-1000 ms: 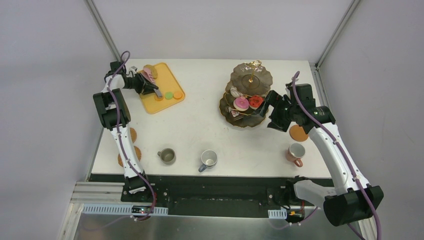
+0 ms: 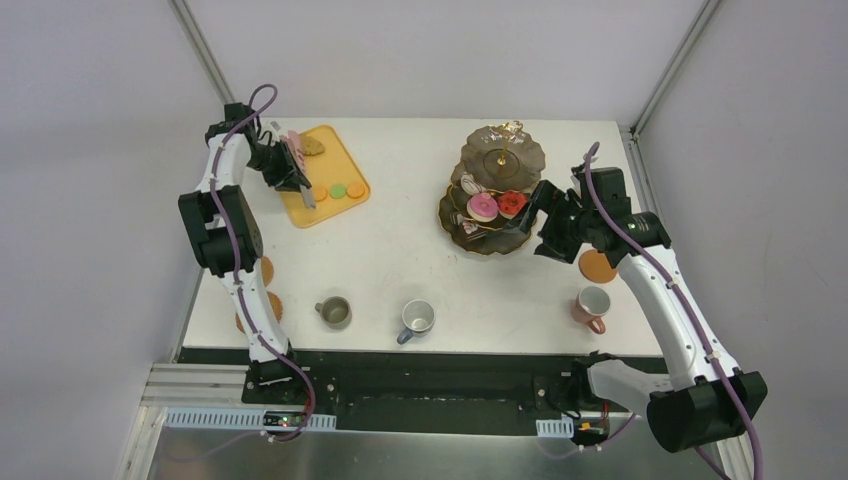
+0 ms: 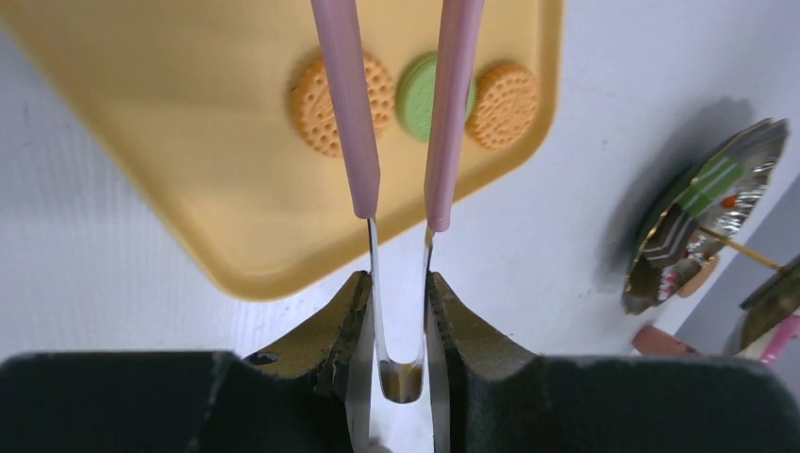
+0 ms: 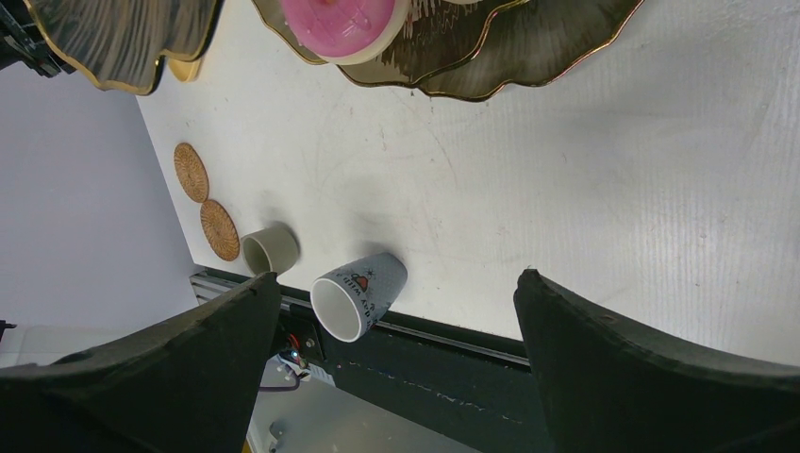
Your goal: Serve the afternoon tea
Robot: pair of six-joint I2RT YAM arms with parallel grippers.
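In the top view my left gripper (image 2: 291, 182) is over the left part of the yellow tray (image 2: 352, 160). It is shut on pink-ended tongs (image 3: 401, 326), whose pink arms stand apart and run out of the left wrist view's top edge. Beyond them on the tray lie an orange biscuit (image 2: 320, 193), a green one (image 2: 338, 190) and another orange one (image 2: 356, 189). At the right, my right gripper (image 2: 534, 239) is open and empty beside the tiered stand (image 2: 457, 235), which bears a pink doughnut (image 2: 482, 207), a red treat (image 2: 512, 203) and a striped one (image 2: 471, 184).
Along the front stand a grey-green cup (image 2: 335, 313), a pale mug (image 2: 418, 317) and a pink mug (image 2: 592, 304). An orange coaster (image 2: 597, 266) lies near my right arm. Woven coasters (image 4: 220, 229) lie at the left. Mid-table is clear.
My left gripper has shifted slightly left with the tongs and appears higher, uncovering more of the left orange biscuit. The right arm and the stand have stayed still.
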